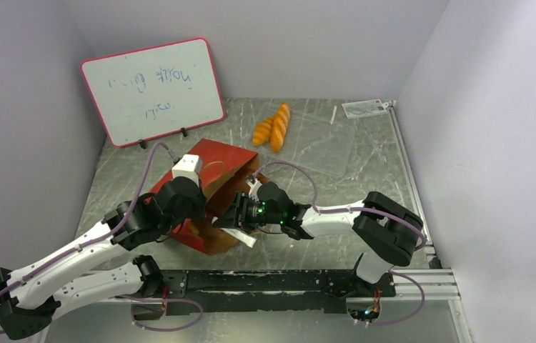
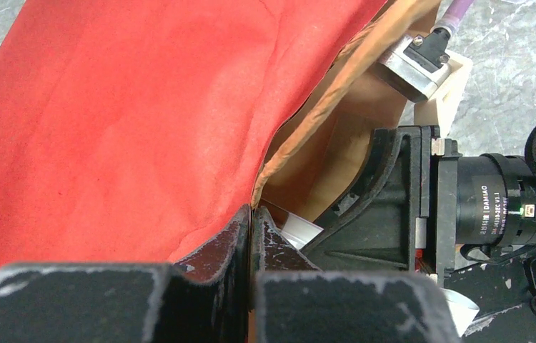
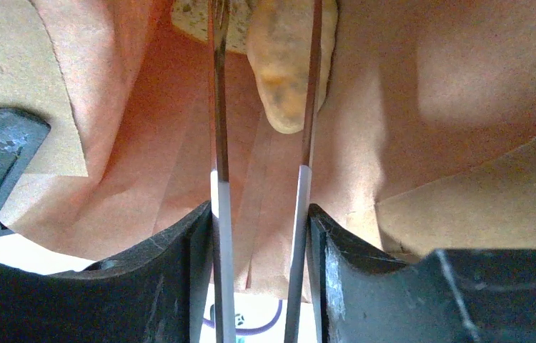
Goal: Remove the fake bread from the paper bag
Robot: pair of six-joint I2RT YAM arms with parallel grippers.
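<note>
The red-and-brown paper bag point(image 1: 226, 153) lies on its side, its mouth facing right. My left gripper is shut on the bag's upper rim. Pressed between the fingers of my right gripper are tongs point(image 3: 220, 214) with white handles, their long metal arms reaching into the bag. Inside, a pale bread piece point(image 3: 283, 89) with brownish patches sits deep between the arms, its upper part cut off by the frame. Behind it a speckled piece point(image 3: 192, 18) shows partly. Whether the tongs' tips touch either piece cannot be seen.
Two golden loaves point(image 1: 279, 128) lie together behind the bag, by a clear flat sheet point(image 1: 322, 146). A whiteboard point(image 1: 154, 89) leans at the back left. Free table extends to the right.
</note>
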